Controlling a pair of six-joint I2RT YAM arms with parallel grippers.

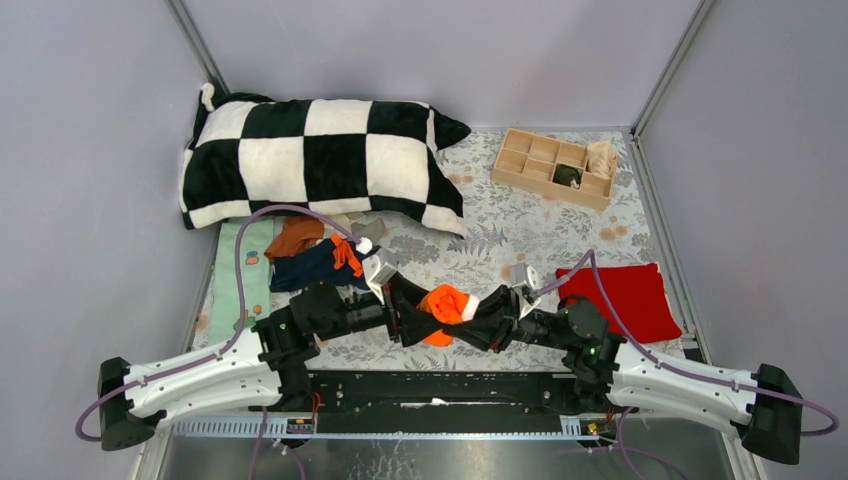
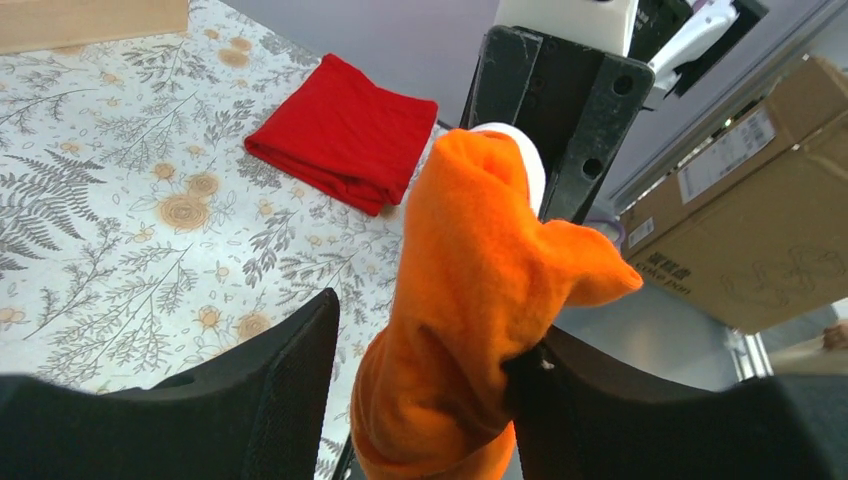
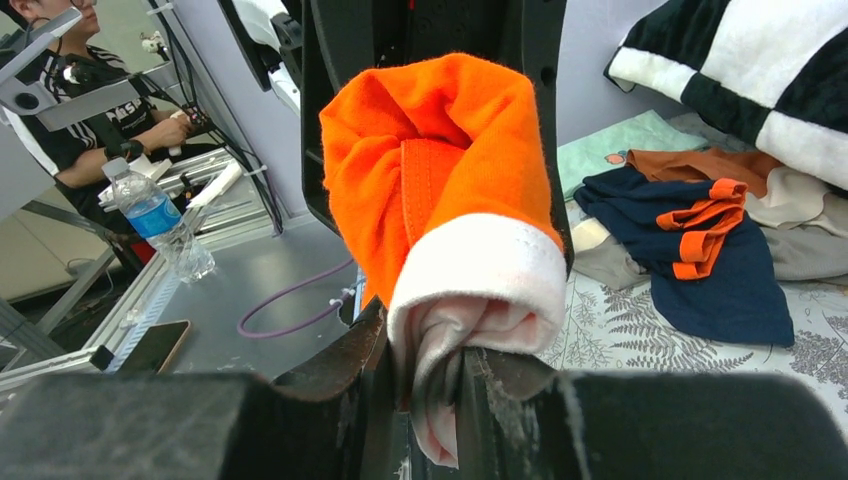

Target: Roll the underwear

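The orange underwear with its white band is bunched into a roll, held up between my two grippers at the front middle. My right gripper is shut on its white, pinkish band end. My left gripper stands open around the orange roll, one finger apart from it at the left, the other partly hidden behind the cloth.
A checkered pillow fills the back left, with folded clothes below it. A wooden divided box is at the back right, a red cloth at the right. The centre of the table is clear.
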